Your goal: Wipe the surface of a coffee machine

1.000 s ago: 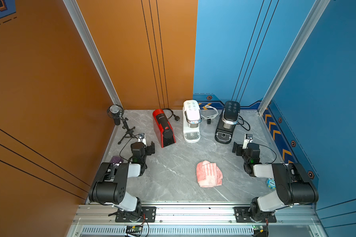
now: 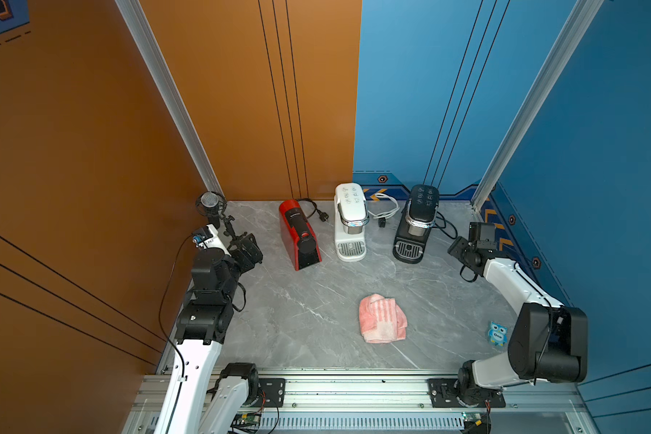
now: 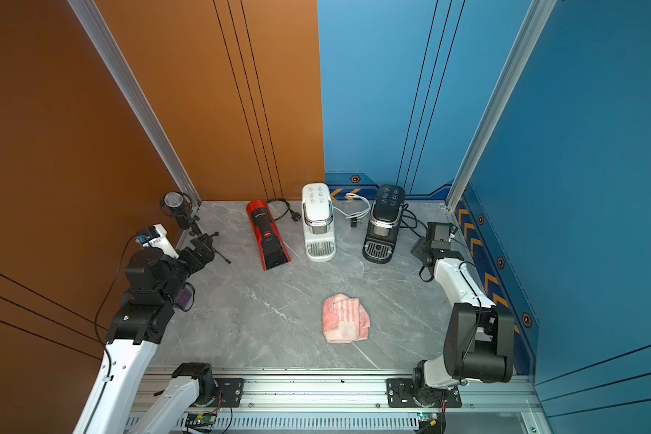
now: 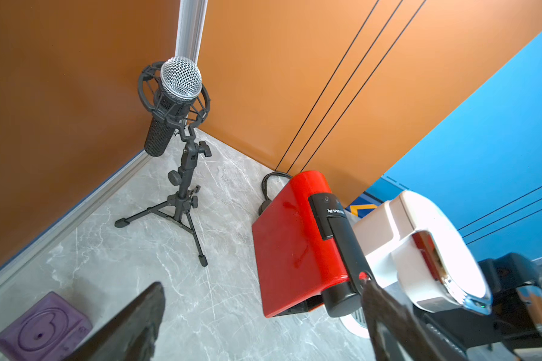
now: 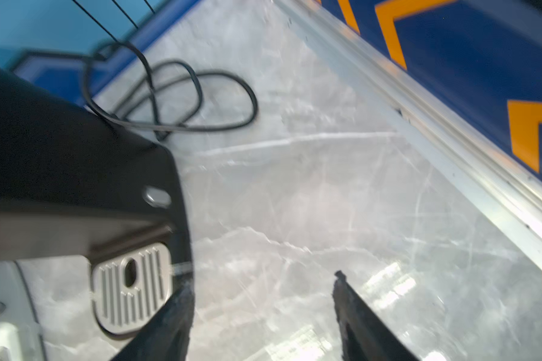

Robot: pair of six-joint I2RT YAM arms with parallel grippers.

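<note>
Three coffee machines stand along the back: red, white and black. A folded pink cloth lies front centre, away from both grippers. My left gripper is raised at the left, open and empty, with the red machine beyond it in the left wrist view. My right gripper hangs at the right beside the black machine, its fingers apart over bare counter.
A microphone on a tripod stands in the back left corner, a purple block at the left. A small blue toy lies front right. Cables lie behind the machines. Counter around the cloth is clear.
My left arm has risen and swung outward to the left. My right gripper has moved rightward and back toward the side wall. The machines and cloth are unchanged.
</note>
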